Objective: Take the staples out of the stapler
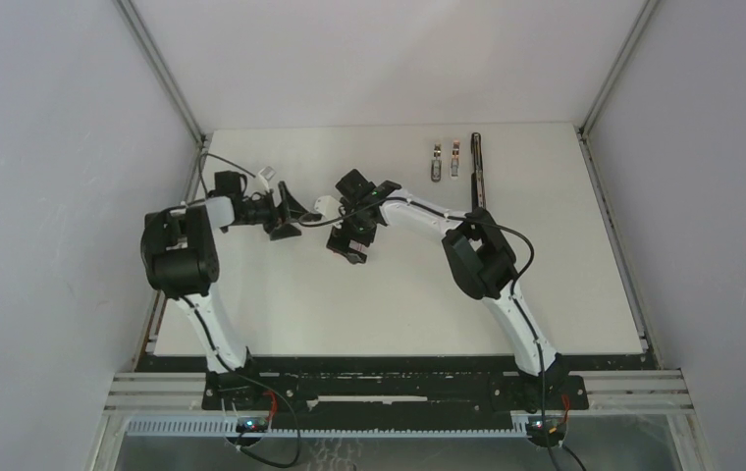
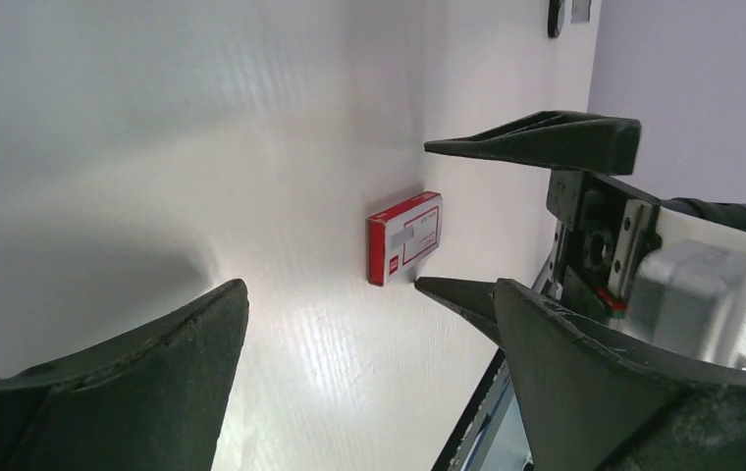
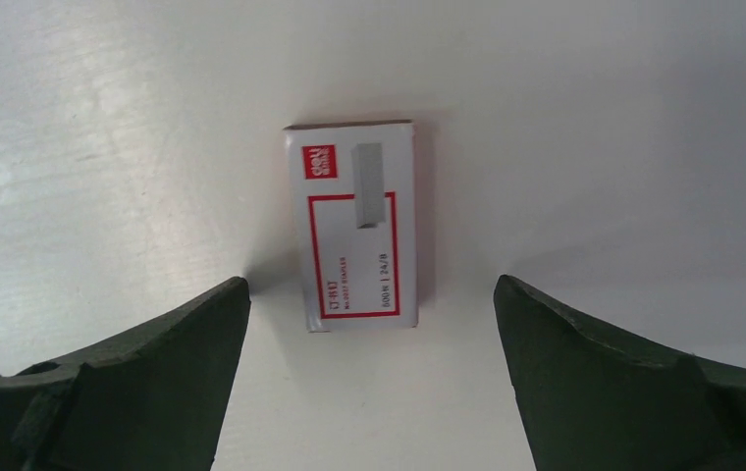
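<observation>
A small white and red staple box [image 3: 357,245] lies flat on the table in the right wrist view, printed side up. My right gripper is part open, its fingers on either side of the box's near end with a gap at each side. In the left wrist view the same box [image 2: 406,240] sits between the right arm's fingers. My left gripper is wide open, empty, and well back from the box; from above, it [image 1: 298,226] hangs left of the right gripper [image 1: 346,247]. No stapler can be made out for certain.
At the back right lie a long dark object [image 1: 478,172] and two small slim items [image 1: 436,163], too small to identify. The front and right of the white table [image 1: 408,314] are otherwise clear. Both grippers are close together left of centre.
</observation>
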